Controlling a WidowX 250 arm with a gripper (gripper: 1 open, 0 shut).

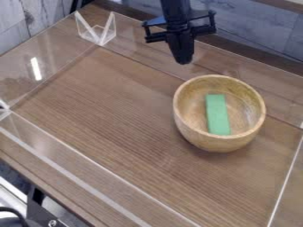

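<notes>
My gripper (182, 55) hangs at the top centre of the camera view, dark and pointing down, above and behind a wooden bowl (190, 124); it is shut, with nothing showing between its fingers. A green block (217, 114) lies lengthwise inside the bowl, which stands on the right half of the wooden table.
The wooden table (95, 115) is clear on the left and in the front. A clear plastic V-shaped stand (98, 28) is at the back left. A dark grey wall runs along the back.
</notes>
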